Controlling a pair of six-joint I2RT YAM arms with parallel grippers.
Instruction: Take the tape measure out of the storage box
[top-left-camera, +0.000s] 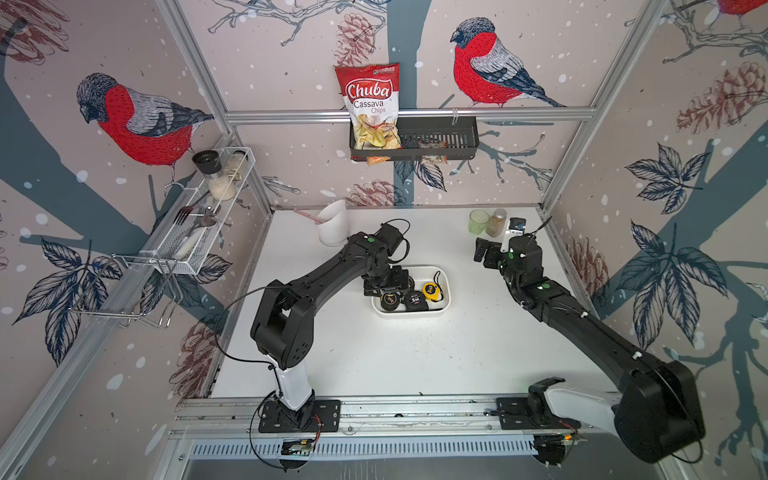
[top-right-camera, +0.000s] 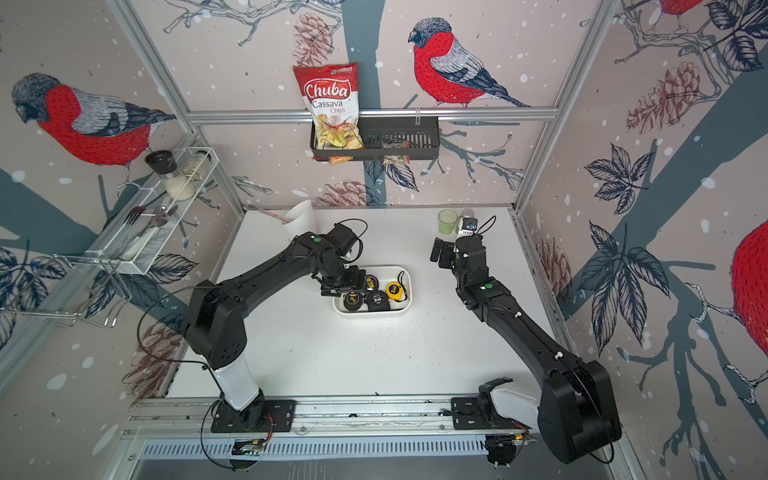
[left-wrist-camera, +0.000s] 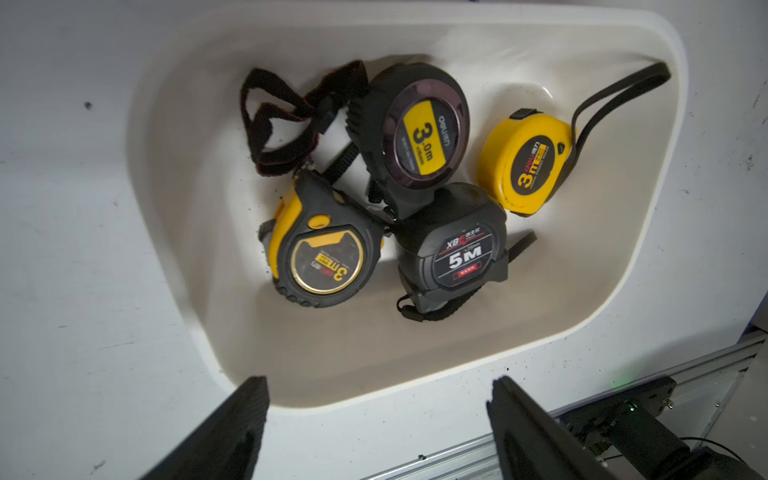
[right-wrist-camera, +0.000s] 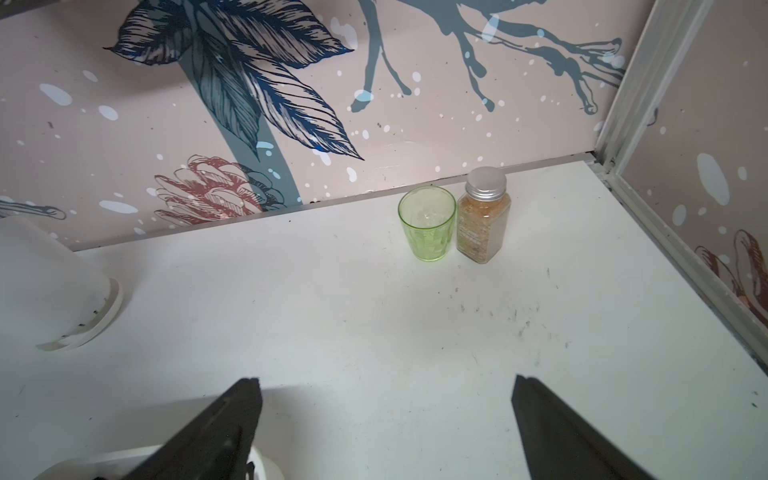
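The white storage box (left-wrist-camera: 560, 308) holds several tape measures. In the left wrist view a yellow-and-black one (left-wrist-camera: 326, 248) lies on the left and a black 3.0m one (left-wrist-camera: 420, 132) at the top. A black 5M one (left-wrist-camera: 462, 254) sits in the middle, and a yellow one (left-wrist-camera: 524, 160) lies on the right with its strap against the wall. Above the box's left part hangs my left gripper, fingers apart and nothing between them. My right gripper stands open and empty, to the right of the box and above the table.
At the back right stand a green glass (right-wrist-camera: 428, 224) and a spice jar (right-wrist-camera: 483, 216). A white container (top-left-camera: 333, 224) is behind my left arm. A wire shelf (top-left-camera: 200, 216) hangs on the left wall. The table's front is clear.
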